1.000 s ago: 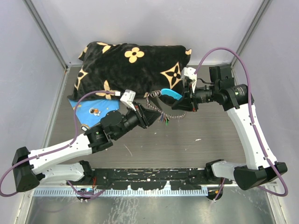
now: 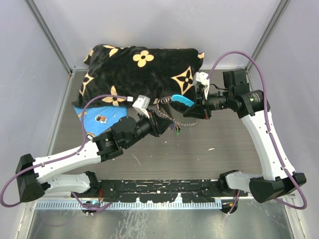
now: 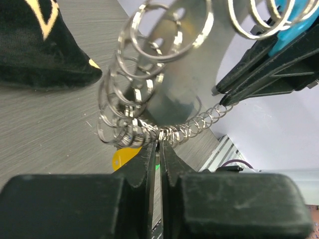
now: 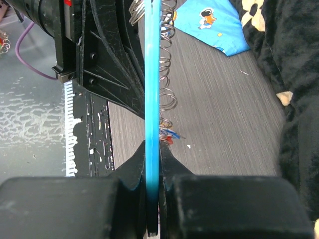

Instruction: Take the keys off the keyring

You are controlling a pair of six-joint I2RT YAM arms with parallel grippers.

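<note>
A coiled metal keyring (image 2: 164, 102) hangs between my arms, with coloured keys (image 2: 177, 128) dangling below; in the left wrist view a yellow key (image 3: 122, 158) shows behind the coil. My left gripper is at the coil, its fingertips close together; whether anything is between them is unclear. My right gripper is shut on a light-blue flat piece (image 4: 152, 74), seen edge-on in the right wrist view, with the coil beside it.
A black patterned cushion (image 2: 114, 64) lies along the back, and a blue cloth (image 2: 104, 124) at back left. The front middle of the table (image 2: 174, 159) is clear.
My left arm has shifted slightly to the right toward the coil over the last second. The right arm looks unmoved.
</note>
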